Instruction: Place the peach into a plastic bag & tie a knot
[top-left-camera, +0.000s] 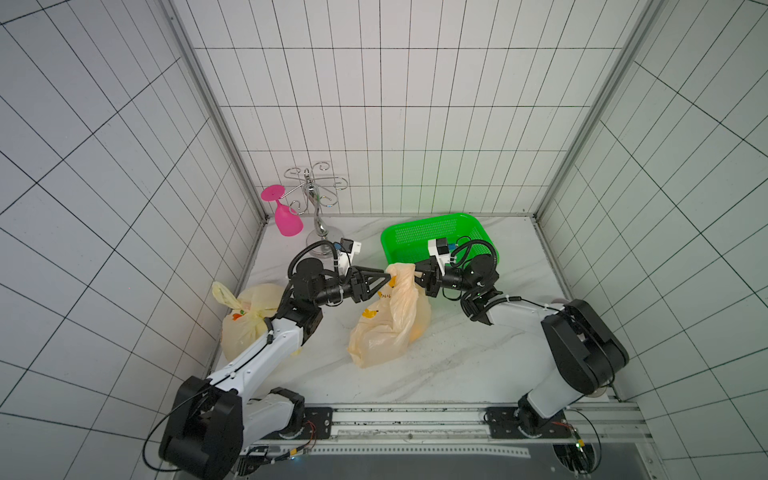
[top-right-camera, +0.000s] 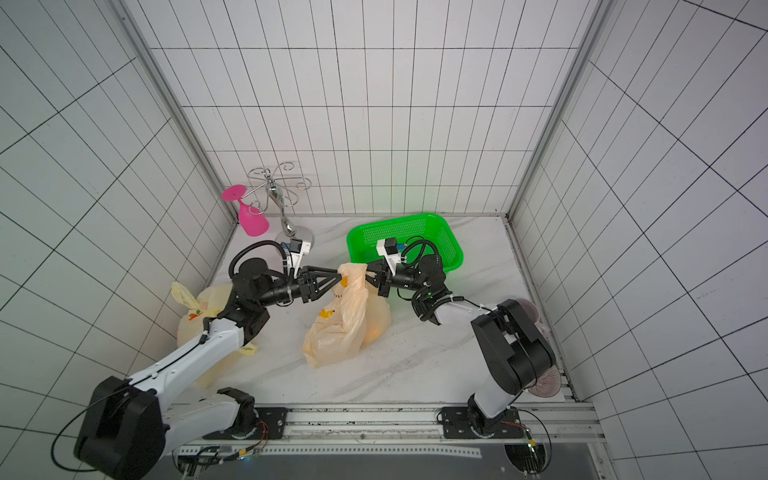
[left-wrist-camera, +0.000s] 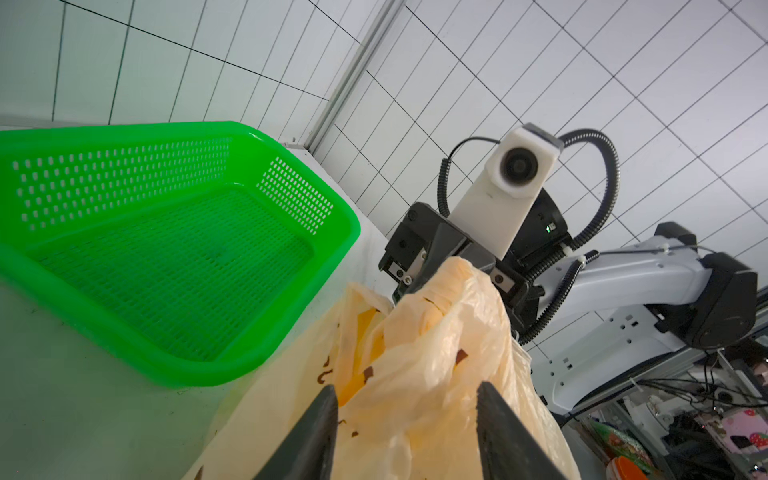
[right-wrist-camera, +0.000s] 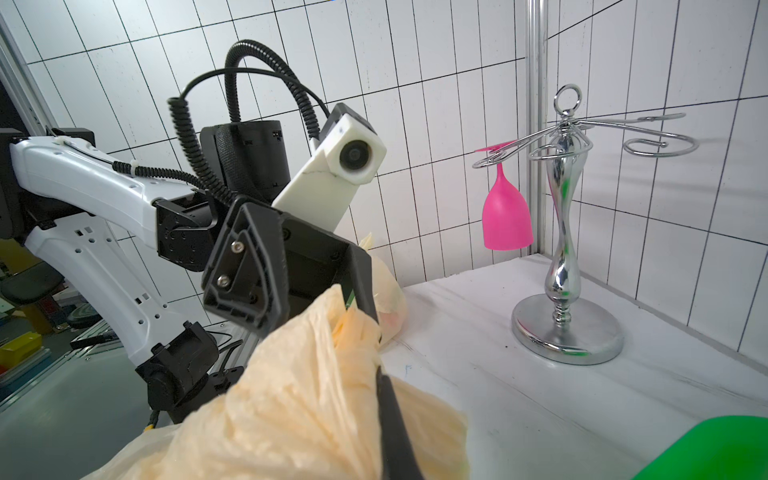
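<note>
A pale peach-coloured plastic bag (top-left-camera: 384, 328) stands in the middle of the table, its top gathered up and raised. My right gripper (top-right-camera: 373, 273) is shut on that top from the right side, its fingertips mostly hidden by the plastic. My left gripper is open at the bag's left side near the top, its two fingers in front of the crumpled plastic in the left wrist view. I cannot make out a peach.
A green perforated basket (top-left-camera: 392, 240) lies at the back right. A chrome stand (right-wrist-camera: 568, 328) with a pink glass (right-wrist-camera: 506, 216) is at the back left. Another tied bag (top-left-camera: 244, 320) lies at the left edge. The front right of the table is clear except for some pinkish round things at its right edge.
</note>
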